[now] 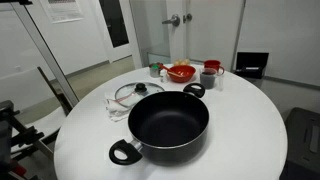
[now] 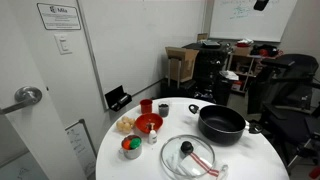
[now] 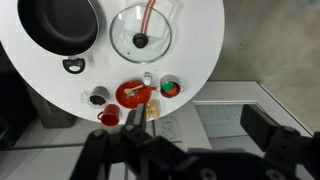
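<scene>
A wide black two-handled pot (image 1: 168,122) stands uncovered and appears empty on the white round table. Beside it lies a glass lid (image 2: 188,156) with a black knob, with a white-and-red cloth (image 2: 206,163) by it. A red bowl (image 3: 133,94) holds something pale, and a small metal pot (image 3: 170,87) contains green and red items. Near them are a red mug (image 3: 109,115), a grey mug (image 3: 98,96) and a small white bottle (image 3: 147,79). My gripper is open above the table, its fingers apart and nothing visibly held.
The white table (image 1: 235,140) has bare room to the right and front of the pot in the first exterior view. A whiteboard or wall (image 2: 140,60) rises behind, and a dark office chair (image 2: 285,100) stands close to the table's edge.
</scene>
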